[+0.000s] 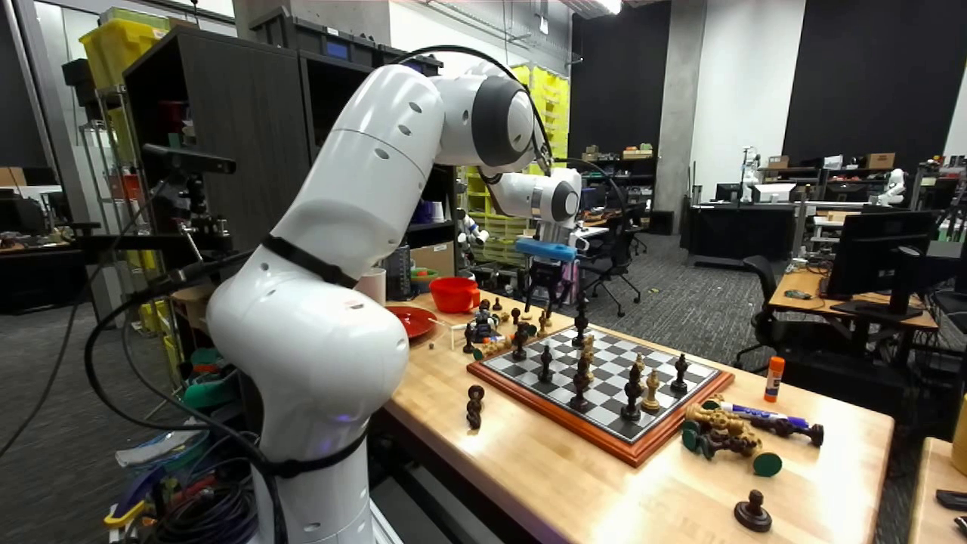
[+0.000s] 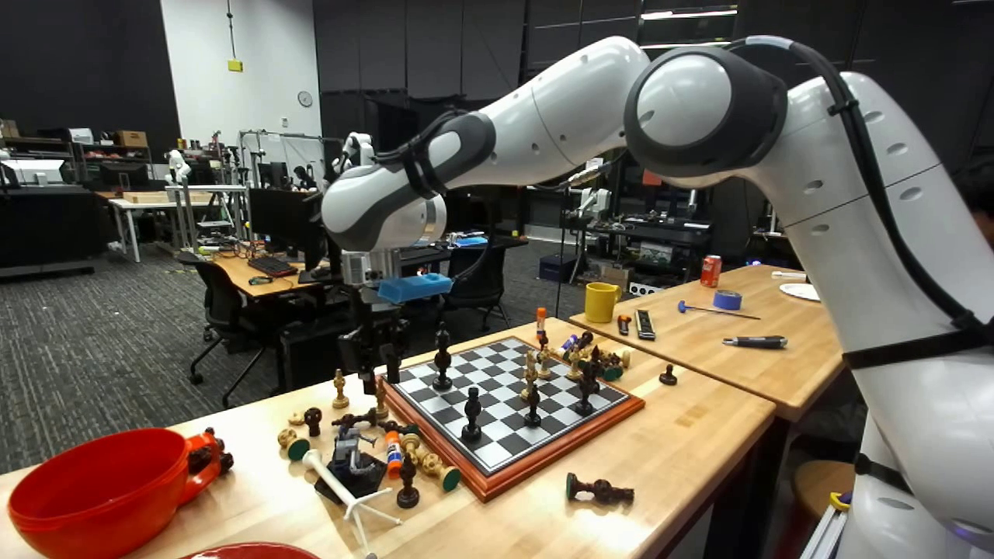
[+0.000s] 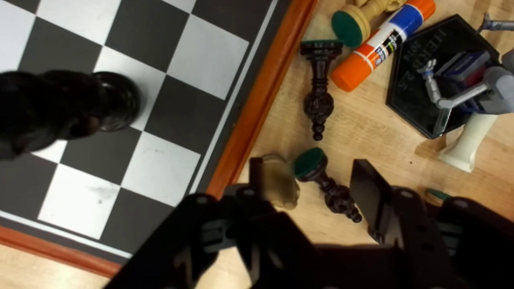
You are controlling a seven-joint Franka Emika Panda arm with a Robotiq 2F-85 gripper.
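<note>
Beside the far-left edge of the chessboard [image 2: 503, 368], my gripper [image 2: 380, 373] points down. Its fingers stand apart in the wrist view, with nothing clamped in them. A light wooden chess piece [image 3: 280, 183] shows close by the left finger, partly hidden; I cannot tell whether they touch. Below the gap lies a dark chess piece [image 3: 332, 188] on its side, green base up toward the board. Another dark piece [image 3: 319, 91] lies further up. On the board, a tall dark piece [image 2: 443, 362] stands near this corner.
A glue stick [image 3: 383, 45] and a small robot model on a black base [image 3: 409, 82] lie beside the fallen pieces. A red pot [image 2: 102, 494] stands further along the table. A dark chess piece lies on the tabletop [image 1: 535, 462] along the board's near side.
</note>
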